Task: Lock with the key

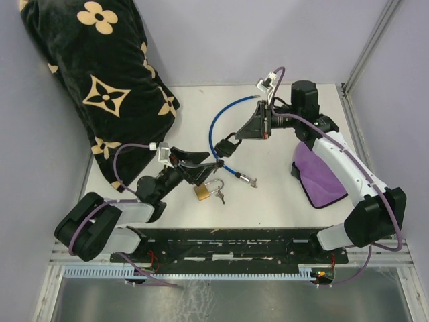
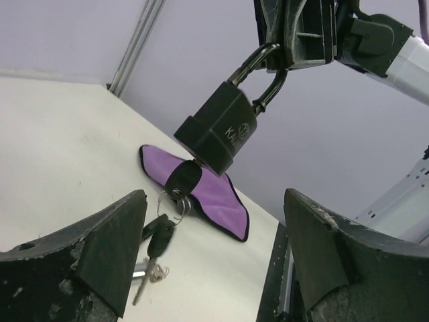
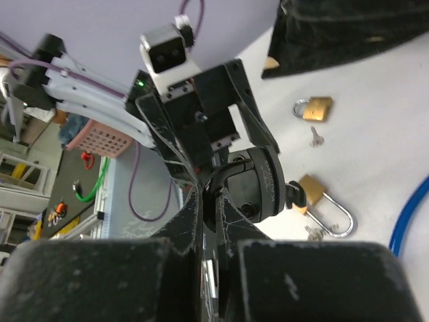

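A black padlock (image 2: 216,125) hangs by its shackle from my right gripper (image 1: 259,131), which is shut on it; a key with a dark head (image 2: 182,181) sticks out beneath its body. My left gripper (image 1: 200,167) is open, facing the padlock from the lower left in the top view, apart from it. A brass padlock (image 1: 202,192) with a long shackle lies on the white table with a small key (image 1: 220,196) beside it; the right wrist view shows another brass padlock (image 3: 318,109) and key (image 3: 317,139).
A blue cable (image 1: 221,117) with a metal end runs across the table (image 1: 295,208). A purple pouch (image 1: 318,176) lies at the right, a dark patterned cushion (image 1: 100,87) at the left. Open table remains at the back and front right.
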